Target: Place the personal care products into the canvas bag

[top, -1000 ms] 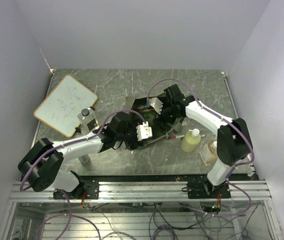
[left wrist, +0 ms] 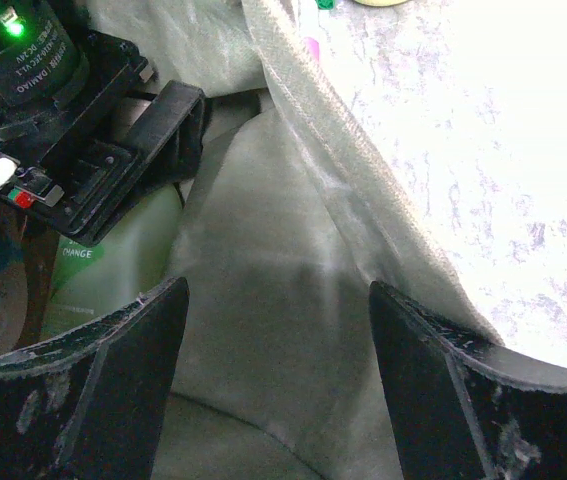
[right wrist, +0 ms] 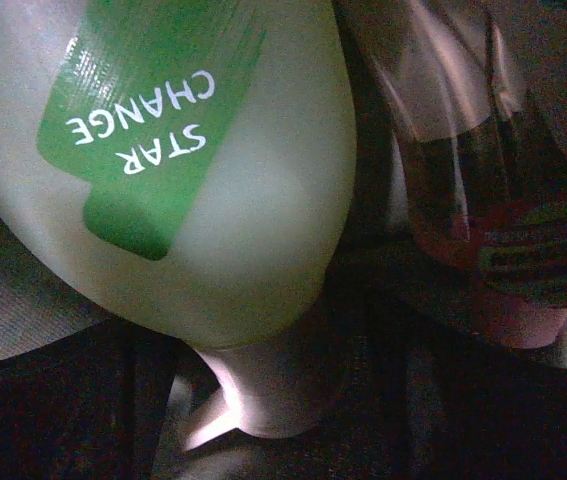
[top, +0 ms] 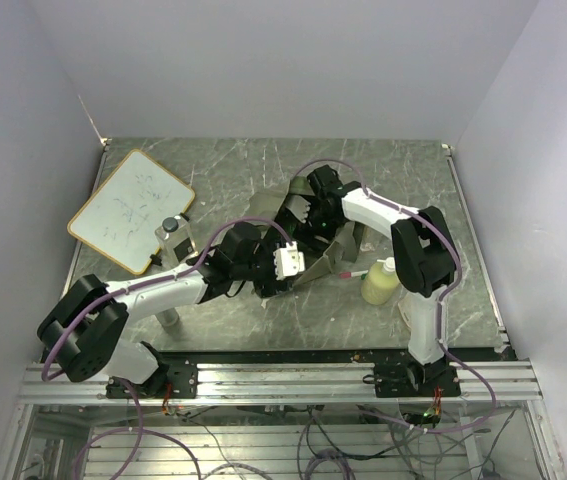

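The canvas bag (top: 318, 270) stands mid-table with both grippers down inside it. My left gripper is open, grey canvas between its fingers, at the near-left of the bag. My right gripper is deep in the bag at a green-labelled "STAR CHANGE" bottle (right wrist: 203, 190); the bottle's neck lies between its dark fingers, and whether they grip it I cannot tell. A second, clear bottle (right wrist: 483, 170) lies beside it. A yellow pump bottle (top: 379, 285) stands outside the bag on the right; a clear bottle (top: 175, 238) stands at the left.
A whiteboard (top: 130, 210) lies at the back left. A marker (top: 353, 275) is beside the bag. A further item (top: 405, 310) at the right is mostly hidden by the right arm. The back right of the table is clear.
The right arm has moved left and back, deeper over the bag's far part. The left arm is almost still.
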